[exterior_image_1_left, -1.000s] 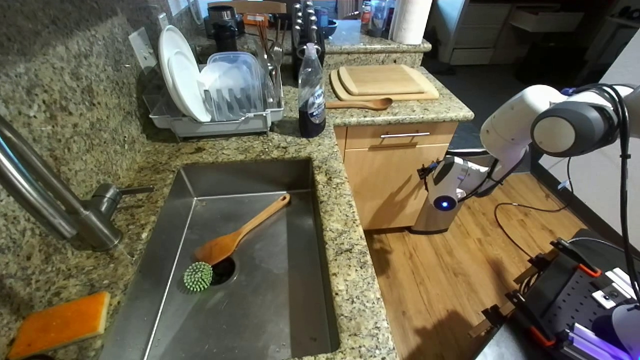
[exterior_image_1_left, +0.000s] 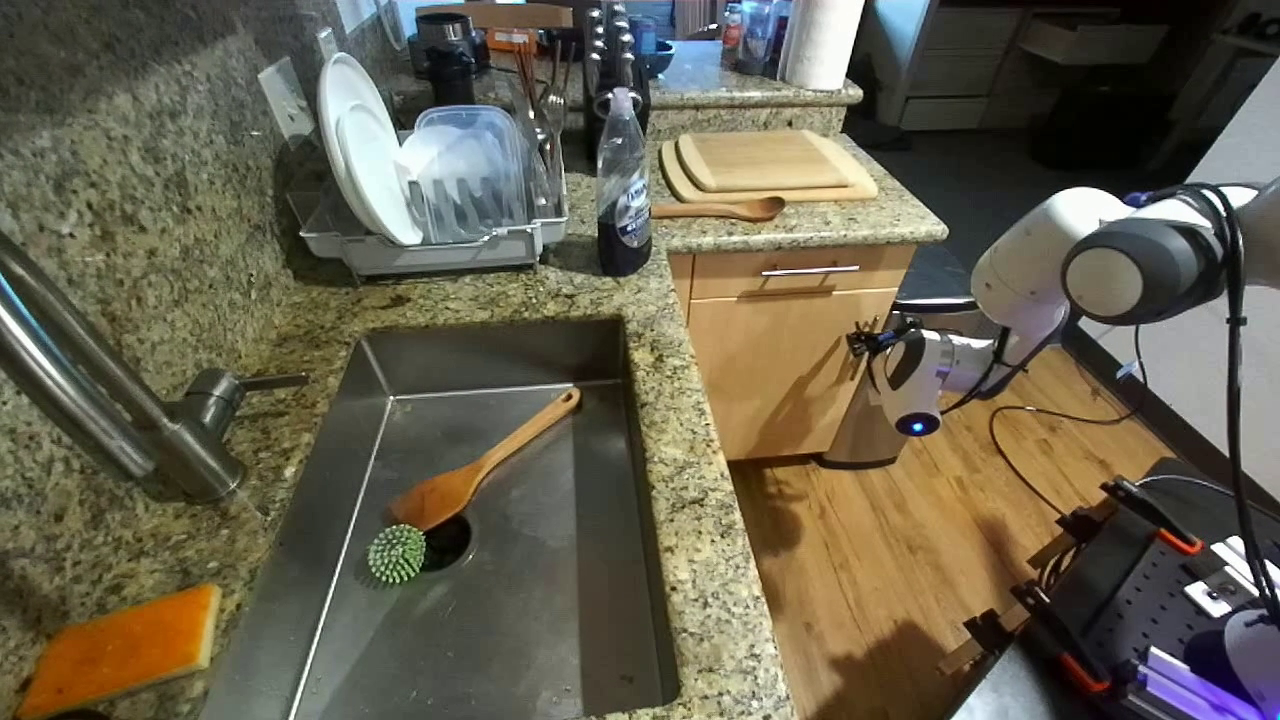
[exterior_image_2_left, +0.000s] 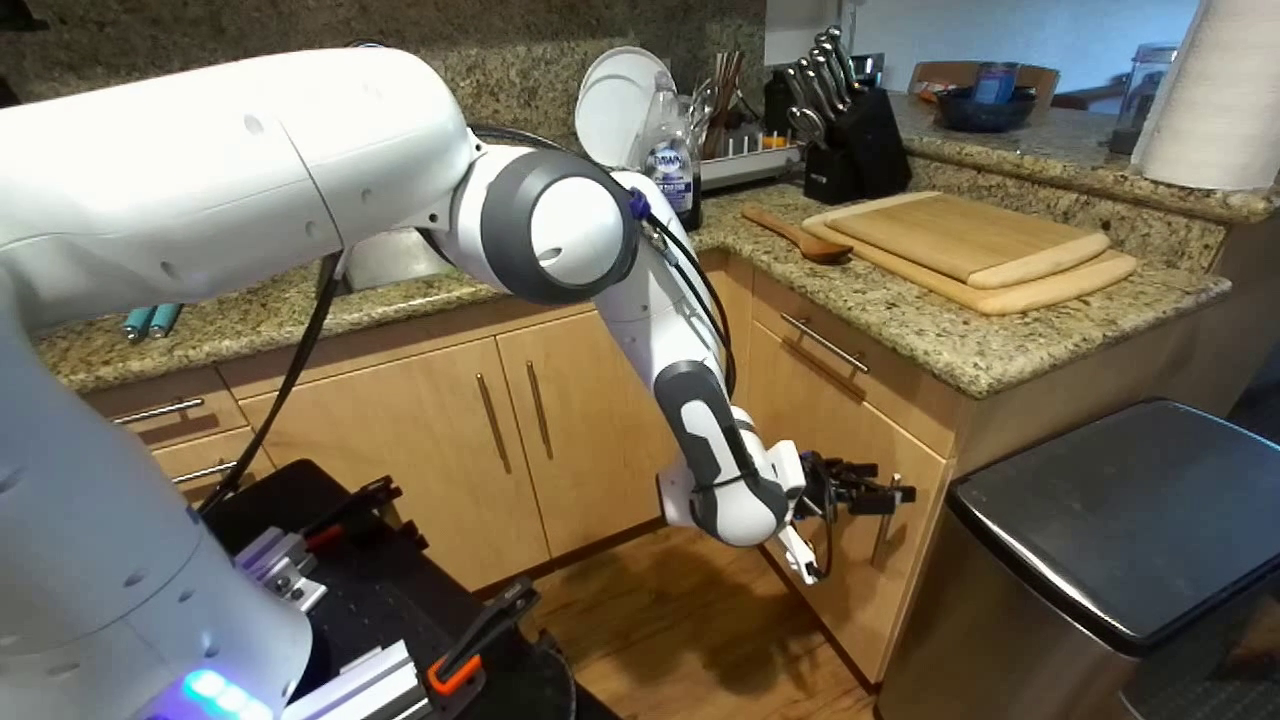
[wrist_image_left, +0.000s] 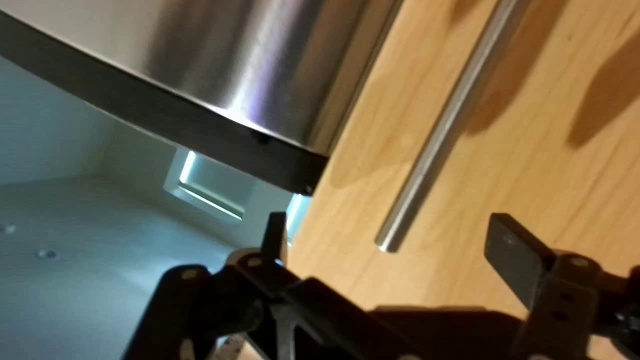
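My gripper stands open in front of the light wood cabinet door (wrist_image_left: 540, 198), with no object held. In the wrist view, a slanted metal bar handle (wrist_image_left: 447, 129) on that door has its lower end between the two fingers in the picture; whether it lies within their reach in depth is unclear. Exterior view 2 puts the gripper (exterior_image_2_left: 900, 492) close to the door, its fingertips overlapping the handle (exterior_image_2_left: 884, 534). The door appears shut. From exterior view 1 the gripper (exterior_image_1_left: 866, 341) is small, and the handle is hidden by it.
A steel trash can (exterior_image_2_left: 1080, 540) stands right beside the door. Above is a drawer with a handle (exterior_image_2_left: 824, 342); cutting boards (exterior_image_2_left: 972, 240) and a wooden spoon (exterior_image_2_left: 798, 234) lie on the counter. A wooden spatula and a green scrubber rest in the sink (exterior_image_1_left: 528, 624).
The arm and gripper have shifted a little to the right in exterior view 1, with the wrist turned slightly. Nothing on the counter or in the sink has moved.
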